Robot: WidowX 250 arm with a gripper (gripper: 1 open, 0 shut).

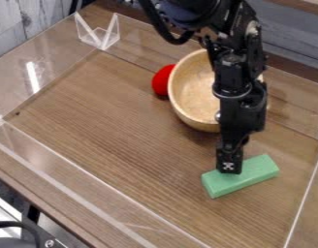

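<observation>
My gripper [228,155] hangs open at the right of the camera view, its dark fingers reaching down to just above or at the back edge of a pale green block [250,178] lying on the wooden table. Whether the fingertips touch the block cannot be told. Behind my gripper, a tan bowl [190,93] is partly hidden by the arm. A red round object [163,79] lies at the bowl's left.
The wooden table [97,136] is clear across the left and front. A clear plastic piece [97,29] stands at the back left. Cables show at the lower left.
</observation>
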